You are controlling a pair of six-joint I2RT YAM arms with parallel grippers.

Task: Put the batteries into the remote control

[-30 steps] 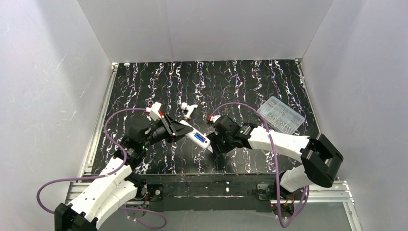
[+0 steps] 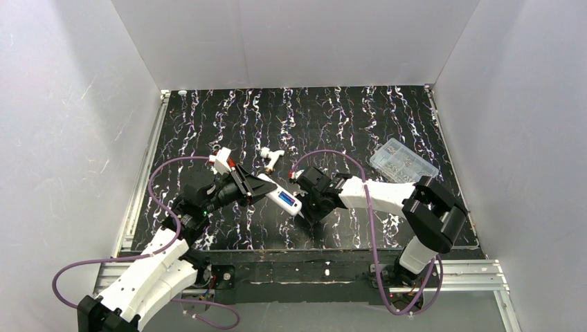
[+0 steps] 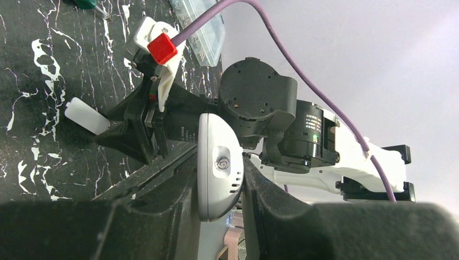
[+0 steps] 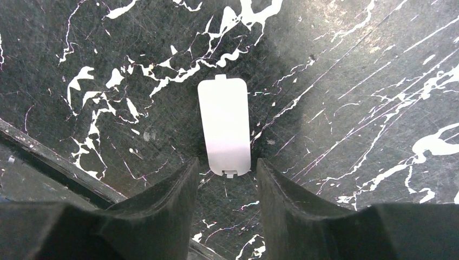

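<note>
My left gripper [image 2: 256, 185] is shut on the white remote control [image 2: 284, 199], held in the air; its rounded end faces the left wrist camera [image 3: 219, 168]. Below, a white rectangular piece [image 4: 224, 122], apparently the battery cover, lies flat on the table [image 4: 379, 81]. In the right wrist view my right gripper stands open just short of this piece, its two fingertips either side of the near end. In the left wrist view the piece [image 3: 84, 114] lies beside the right gripper's dark fingers. No batteries can be made out.
A clear plastic compartment box [image 2: 403, 166] sits at the back right. A white jointed fitting [image 2: 272, 158] lies behind the grippers. The back of the table is mostly clear; its front edge runs close by the right gripper.
My right arm and its cable have moved leftward in the top view, the gripper shifting slightly toward the front-left. The left arm and the remote it holds have not visibly moved.
</note>
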